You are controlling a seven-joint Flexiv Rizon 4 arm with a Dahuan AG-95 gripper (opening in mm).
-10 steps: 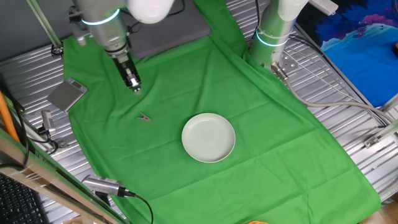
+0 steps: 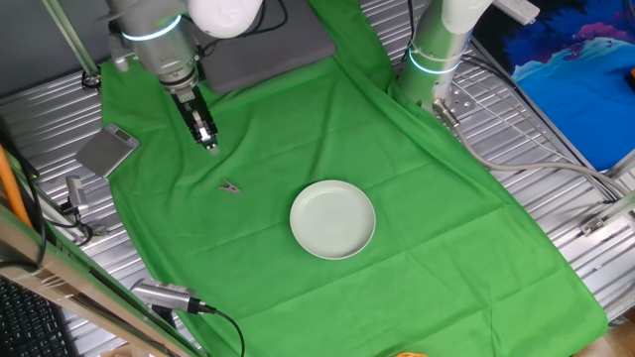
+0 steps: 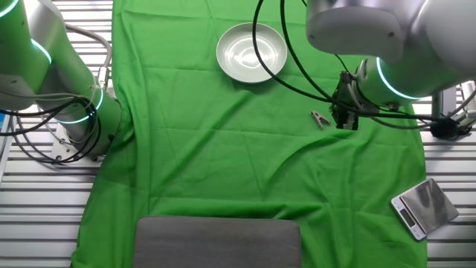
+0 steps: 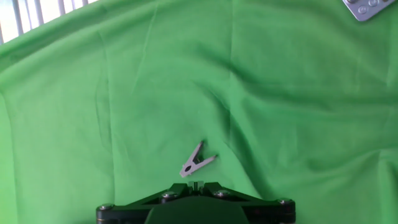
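Note:
A small grey clothespin (image 2: 229, 185) lies on the green cloth, its two legs spread in a V; the wrist view shows the clothespin (image 4: 196, 162) just beyond my fingertips. My gripper is shut, its two tips together and nothing visible between them. In exterior view 1 the gripper (image 2: 211, 148) hangs over the cloth, a short way from the clothespin and not touching it. A round white plate (image 2: 333, 220) rests empty on the cloth, to the right of the clothespin there. From the opposite side, exterior view 2 shows the plate (image 3: 251, 53) and clothespin (image 3: 320, 119) apart.
A small scale (image 2: 108, 151) sits at the cloth's left edge, and a dark grey pad (image 2: 266, 55) lies at the back. My own arm's base (image 2: 434, 74) stands at the upper right. Folds ripple the cloth (image 2: 446, 258); around the plate it is clear.
Over the last second my arm has shifted slightly left in exterior view 1. The clothespin and plate have not moved.

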